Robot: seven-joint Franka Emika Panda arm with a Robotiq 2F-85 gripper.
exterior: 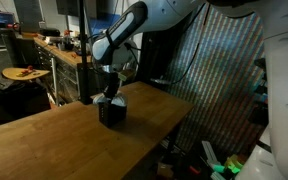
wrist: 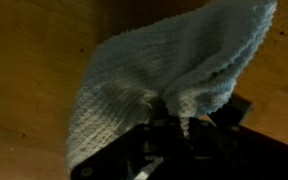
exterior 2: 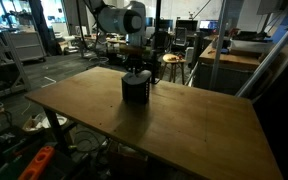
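Note:
A pale, textured cloth point(wrist: 149, 75) fills much of the wrist view, bunched and folded between the fingers of my gripper, which is shut on it. On the wooden table stands a dark box point(exterior: 112, 114), with the pale cloth point(exterior: 108, 99) at its top. My gripper point(exterior: 116, 84) is directly above the box in exterior view 1. From the other side, the same dark box point(exterior 2: 136, 92) shows with the cloth point(exterior 2: 137, 76) at its top opening. How much cloth lies inside the box is hidden.
The wooden table point(exterior 2: 199, 125) is bare to the right of the box in exterior view 2. In exterior view 1 the tabletop point(exterior: 39, 145) is clear on the left. A round stool point(exterior: 26, 74) stands beyond the table.

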